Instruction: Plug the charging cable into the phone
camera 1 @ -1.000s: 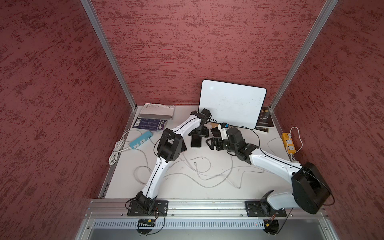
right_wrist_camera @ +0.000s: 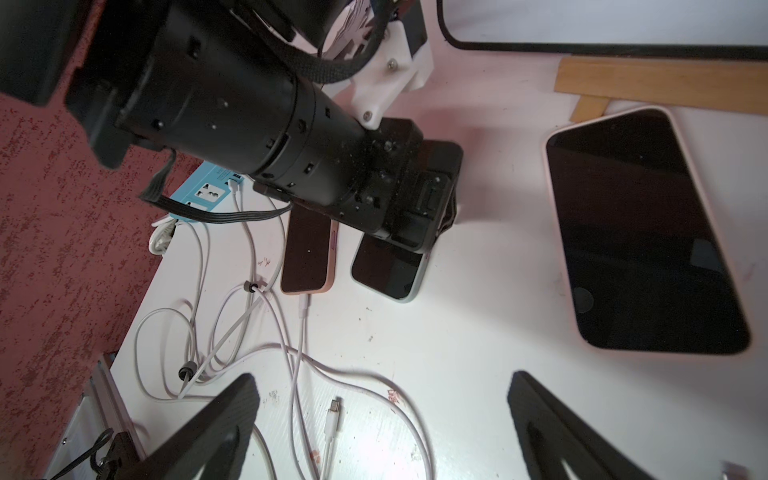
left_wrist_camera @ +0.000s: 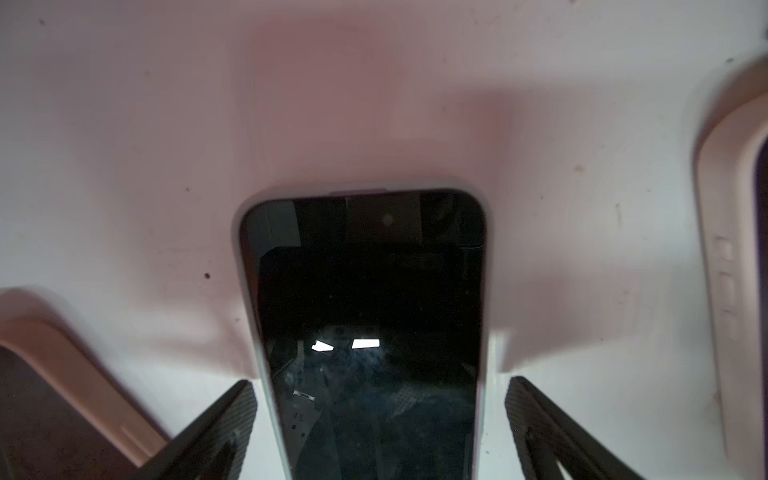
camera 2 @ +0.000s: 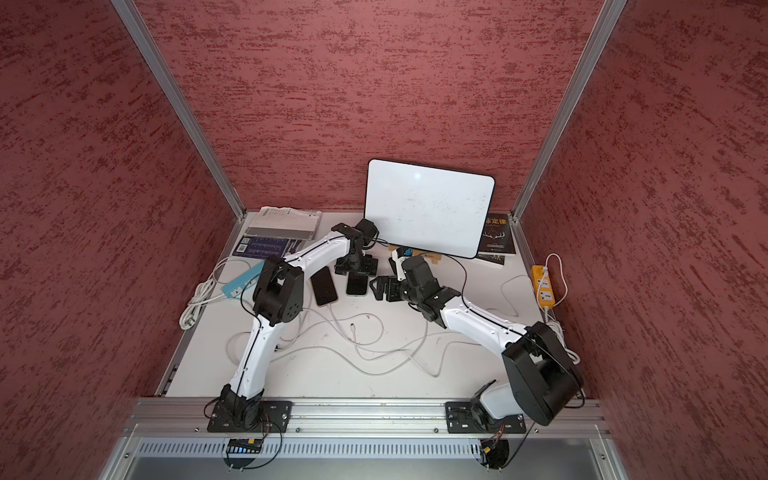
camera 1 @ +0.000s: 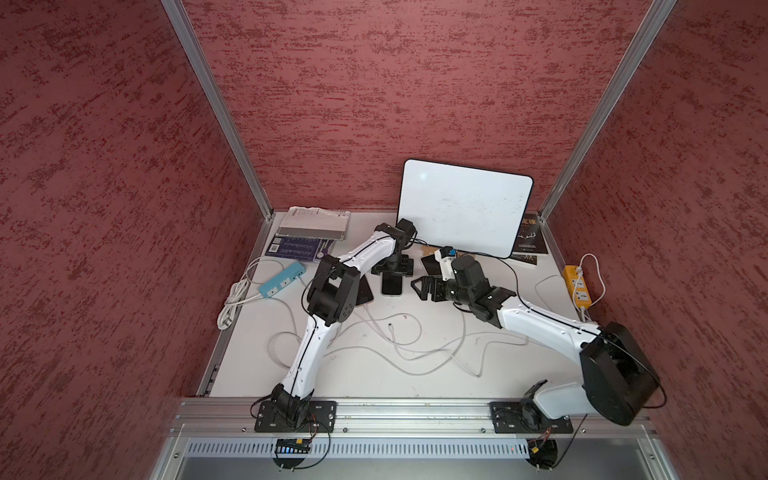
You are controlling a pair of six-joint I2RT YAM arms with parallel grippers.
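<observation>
A black phone (left_wrist_camera: 364,288) lies face up in the middle of the table. My left gripper hangs over it, fingers apart on either side of its long edges. A second phone (right_wrist_camera: 308,252), pink-edged, lies to its left with a white cable at its bottom end. A larger phone (right_wrist_camera: 640,232) lies to the right. My right gripper stands open above the table, nothing between its fingers. A loose white cable plug (right_wrist_camera: 333,416) lies on the table below.
Power strips (camera 1: 280,280) (camera 1: 577,284) sit at both sides, with cables looping over the front of the table. A whiteboard (camera 1: 464,204) leans at the back, books (camera 1: 304,246) lie at the back left.
My left arm and gripper have shifted slightly toward the left over the middle phone. The right arm looks almost unmoved.
</observation>
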